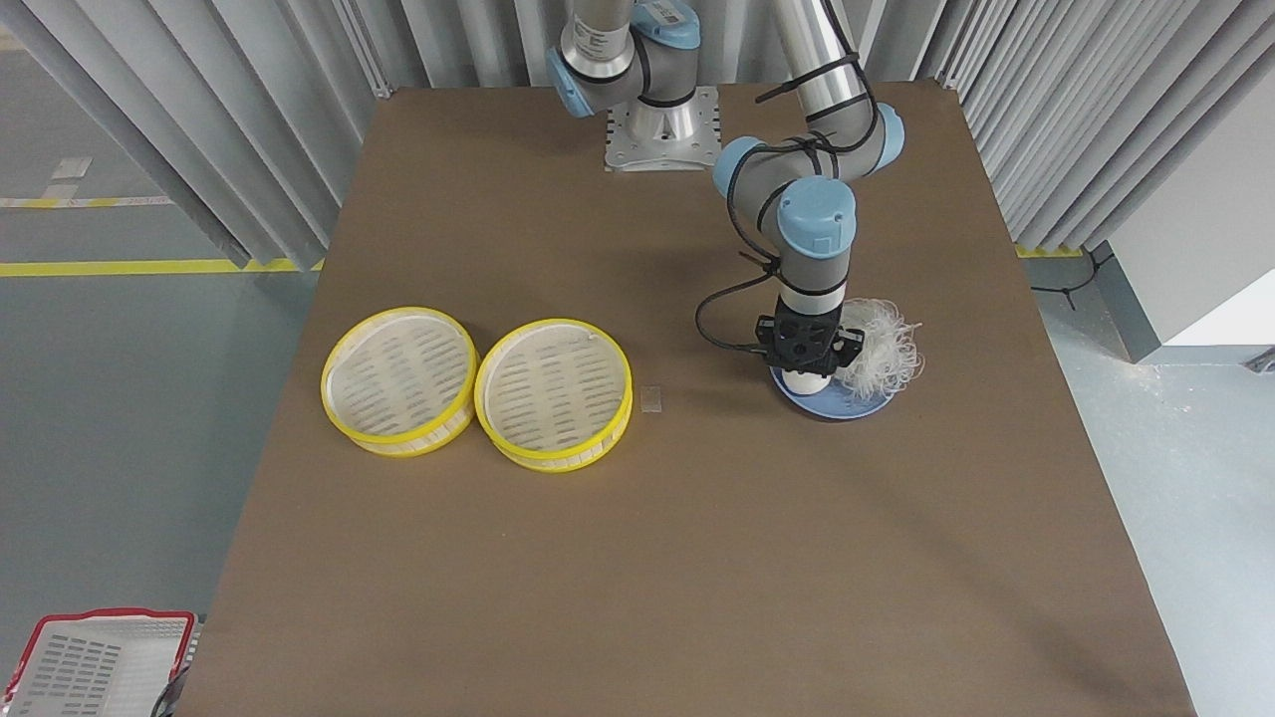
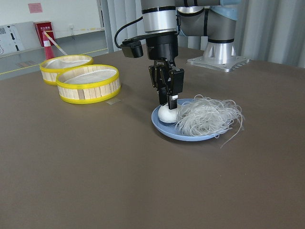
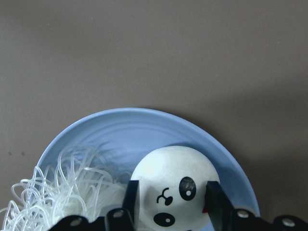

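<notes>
A white dumpling-like ball with a panda face sits on a blue plate, beside a tangle of white translucent strands. My black gripper is down over the plate, its fingers on either side of the white ball. In the left view the gripper stands right on the ball. Whether the fingers are closed tight on it I cannot tell.
Two round yellow-rimmed steamer baskets stand to the left on the brown table. The table's front is clear. A red-rimmed basket is off the table at bottom left.
</notes>
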